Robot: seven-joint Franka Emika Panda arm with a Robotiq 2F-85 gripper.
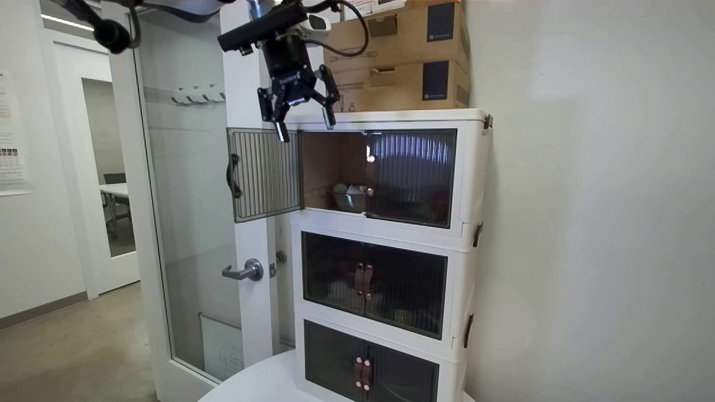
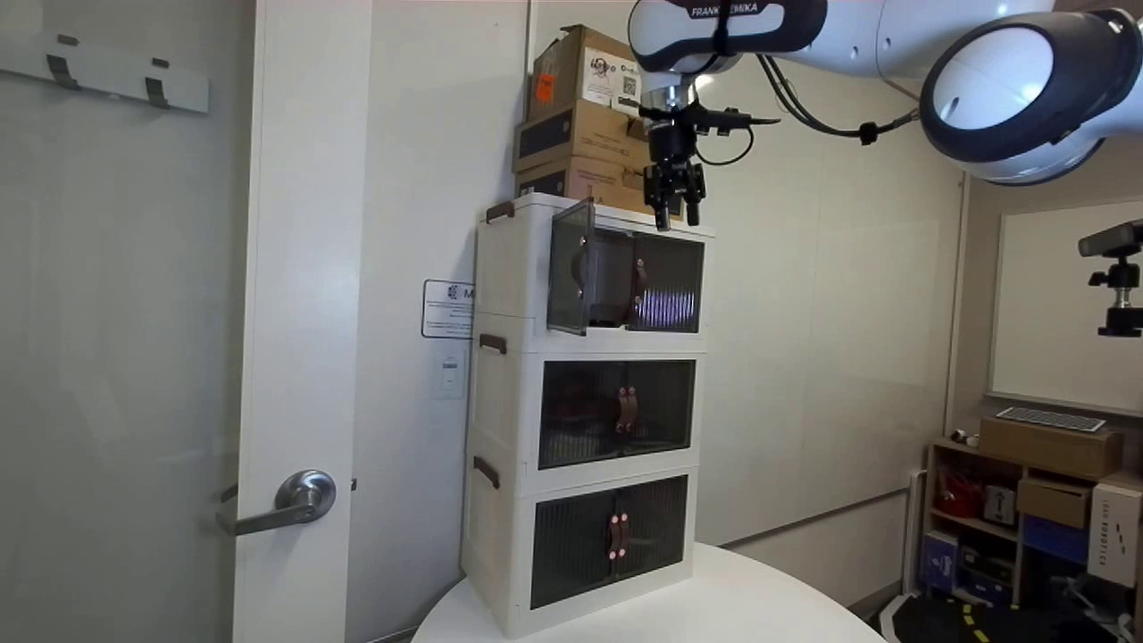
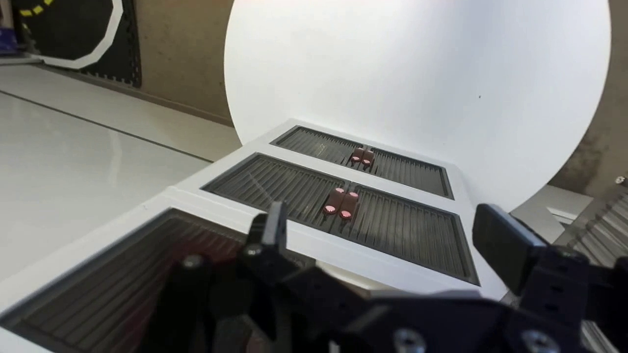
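My gripper (image 1: 306, 132) is open and empty, fingers pointing down, high up near the top front of the white cabinet (image 1: 375, 232). In the top tier, the left door (image 1: 266, 175) stands swung out, while the right door (image 1: 412, 177) is closed. A glass bowl (image 1: 350, 199) with pale things in it sits inside, behind the opening; the right door hides part of it. From the other side, the gripper (image 2: 678, 223) appears in front of the top tier's upper edge. In the wrist view the fingers are wide apart, with the cabinet front below.
Cardboard boxes (image 1: 395, 86) are stacked on the cabinet. Both lower tiers have closed doors (image 2: 617, 413). The cabinet stands on a round white table (image 3: 424, 76), bare in front. A glass door (image 1: 191, 201) is on the left and a wall (image 1: 590, 201) on the right.
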